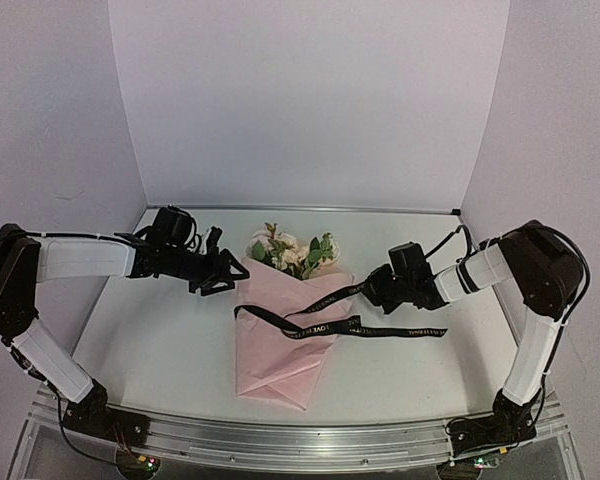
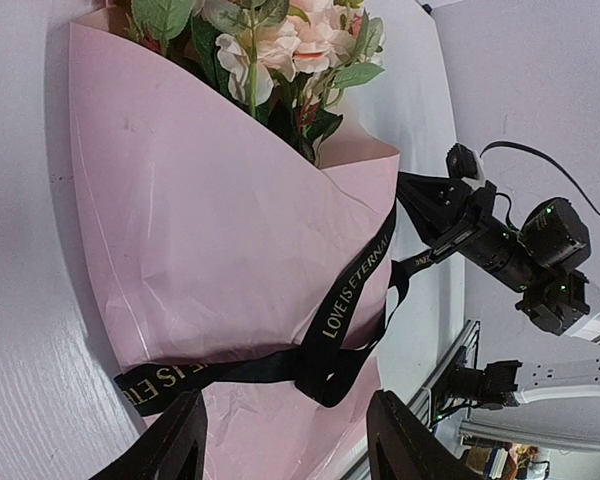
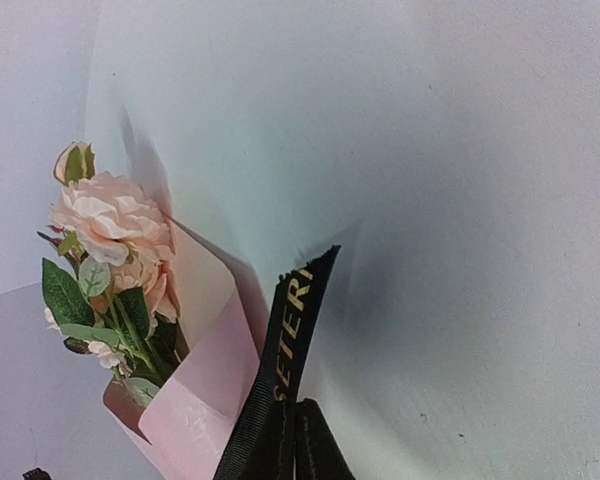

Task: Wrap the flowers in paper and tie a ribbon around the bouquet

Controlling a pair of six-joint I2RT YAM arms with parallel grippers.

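The bouquet lies on the table in pink wrapping paper (image 1: 280,365), its pale flowers (image 1: 285,250) at the far end. A black ribbon (image 1: 325,328) with gold lettering crosses over itself on the paper; one tail trails right on the table, the other runs up to the right gripper. My right gripper (image 1: 368,289) is shut on this upper tail. In the right wrist view, the ribbon's end (image 3: 294,320) sticks out past the closed fingers (image 3: 315,440). Left of the paper, my left gripper (image 1: 242,278) is open and empty, its fingers (image 2: 185,440) spread wide above the wrap.
Bare white table (image 1: 160,340) lies left of the bouquet, with more free room to its right. Walls enclose the back and sides. A metal rail (image 1: 300,435) runs along the front edge.
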